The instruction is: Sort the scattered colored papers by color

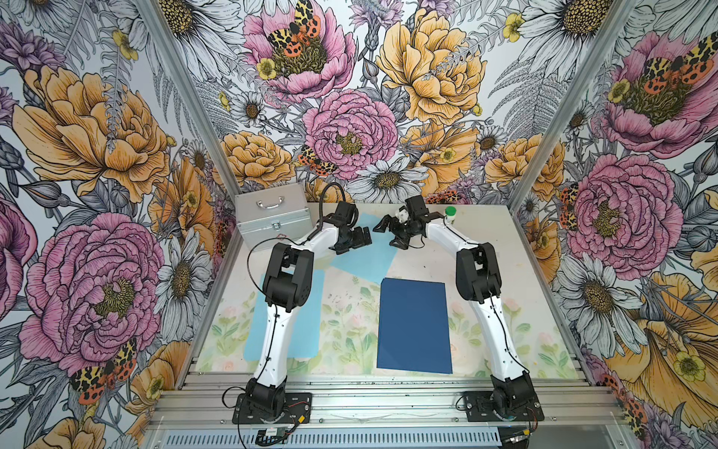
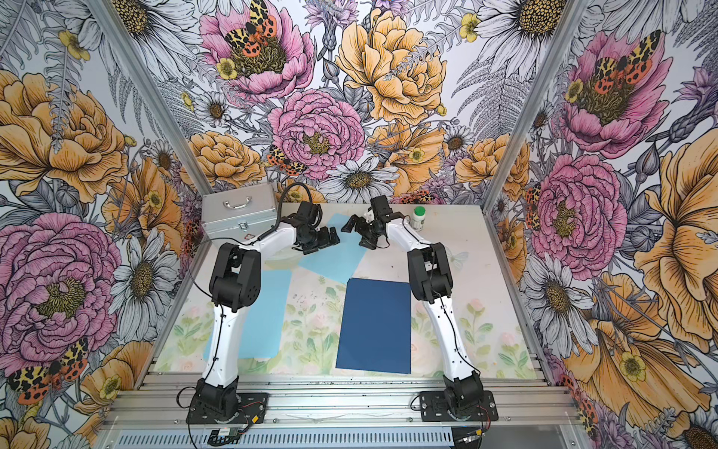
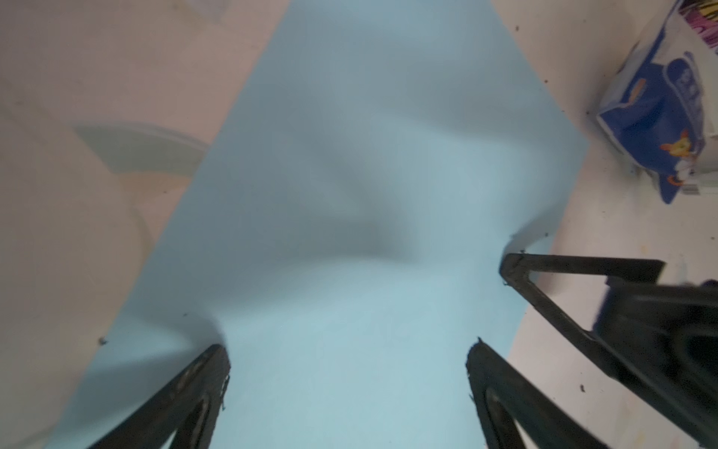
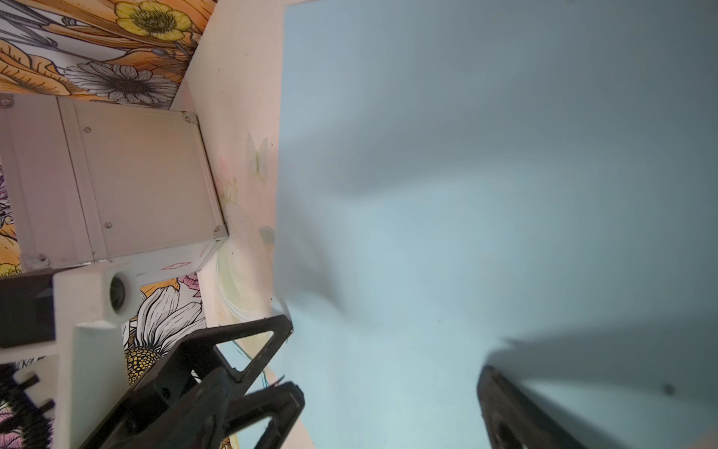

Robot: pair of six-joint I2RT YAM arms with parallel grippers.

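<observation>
A light blue sheet (image 1: pixel 371 263) lies tilted at the back middle of the table. Over its left side is my left gripper, open, with only the flat sheet visible below its spread fingers. My right gripper is open above the sheet's right part, nothing held. Whether either one touches the paper I cannot tell. A second light blue sheet (image 1: pixel 303 329) lies front left, partly hidden under the left arm. Front centre holds a dark blue sheet (image 1: pixel 414 325), apparently with another beneath its top edge.
A silver case (image 1: pixel 275 217) stands at the back left. Behind the right gripper, a green-capped bottle (image 2: pixel 419 217) and a small printed packet (image 3: pixel 658 104) occupy the back. Table space right of the right arm is clear.
</observation>
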